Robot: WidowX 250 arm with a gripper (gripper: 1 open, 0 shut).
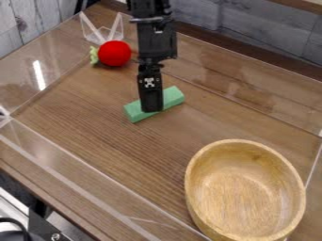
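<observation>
My black gripper (151, 94) hangs just over a pale green block (169, 100) lying on the wooden table (88, 141), its open fingertips at the block's middle, partly covering it. Whether they touch it I cannot tell.
A red ball (116, 54) with green and clear pieces behind it sits at the back left. A large tan bowl (244, 155) fills the front right. The table's left and front are mostly clear.
</observation>
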